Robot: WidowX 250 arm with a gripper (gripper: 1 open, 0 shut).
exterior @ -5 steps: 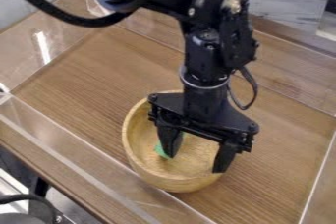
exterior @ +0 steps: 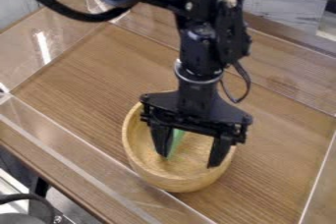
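Observation:
The black gripper (exterior: 187,139) hangs over a round light wooden bowl (exterior: 168,177), its fingers reaching down inside the rim. Behind its left finger, in the left part of the bowl, lies a green object (exterior: 176,138), partly hidden by the gripper. The fingers are spread apart; whether anything is between them is hard to make out.
The wooden tabletop (exterior: 92,81) is clear to the left and right of the bowl. A clear edge strip runs along the lower left, and grey-white panels (exterior: 282,7) stand at the back.
The gripper has shifted slightly to the left and turned a little, and more of the green object shows beside its left finger. The bowl has stayed in place.

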